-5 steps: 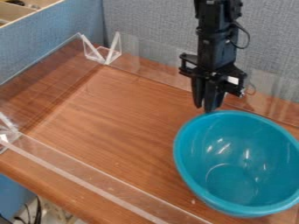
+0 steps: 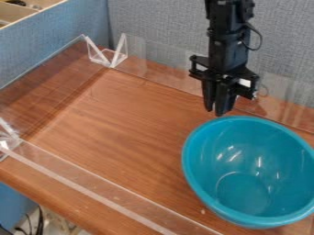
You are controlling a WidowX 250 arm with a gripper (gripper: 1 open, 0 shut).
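My black gripper (image 2: 216,103) hangs at the upper right of the camera view, above the wooden surface and just behind the back rim of a large teal bowl (image 2: 249,184). Its fingers point down and look close together; whether anything sits between them is too small to tell. The bowl stands at the lower right and looks empty.
The wooden tabletop (image 2: 110,138) is clear at the left and middle. Clear plastic walls edge it, with clear corner brackets (image 2: 106,55) at the back left. A grey padded wall stands behind. Cables lie off the table at the lower left.
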